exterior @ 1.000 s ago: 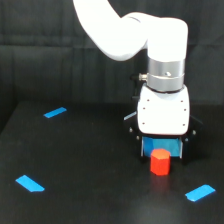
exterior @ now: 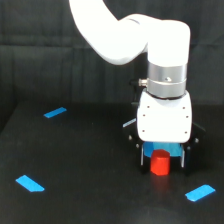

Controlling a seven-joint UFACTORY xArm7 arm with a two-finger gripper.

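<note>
A small red block (exterior: 160,162) sits on the dark table, right of centre in the camera view. Directly behind it shows a blue thing (exterior: 176,149), its upper part covered by the white hand. My gripper (exterior: 161,155) points downward, low over these two. Its dark fingers blend into the black background, so how far apart they stand is unclear. No hold on the red block or the blue thing can be made out.
Blue strips lie on the table: one at the far left (exterior: 56,112), one at the near left (exterior: 30,184) and one at the near right (exterior: 200,192). The table's left and middle are otherwise bare. A dark curtain (exterior: 50,60) hangs behind.
The hand has come down a little and now covers more of the blue thing. The red block seems to stay where it was.
</note>
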